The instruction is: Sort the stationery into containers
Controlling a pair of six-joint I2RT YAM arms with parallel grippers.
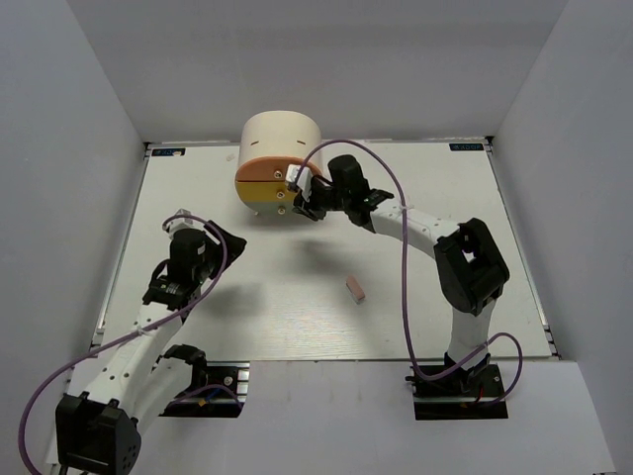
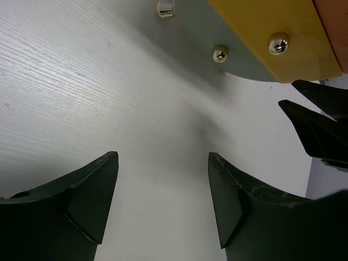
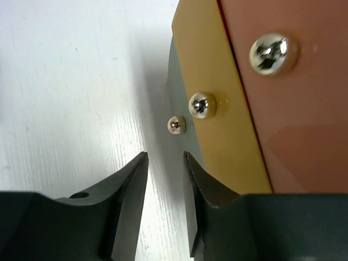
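The rounded drawer unit [image 1: 280, 136] at the back of the table has an orange, a yellow and a grey drawer front with metal knobs. All its drawers look shut. Beside its right front my right gripper [image 1: 302, 209] hovers; the right wrist view has its fingers [image 3: 130, 187] part open with an empty gap, near the yellow drawer's knob [image 3: 202, 105]. My left gripper [image 1: 232, 240] stands open to the left of the unit, nothing between its fingers. A small pinkish block, perhaps an eraser [image 1: 355, 289], lies alone right of the table's middle.
Most of the white table [image 1: 297, 317] is clear, at front and right. The black tip of the other gripper shows at the right edge of the left wrist view, close to the unit.
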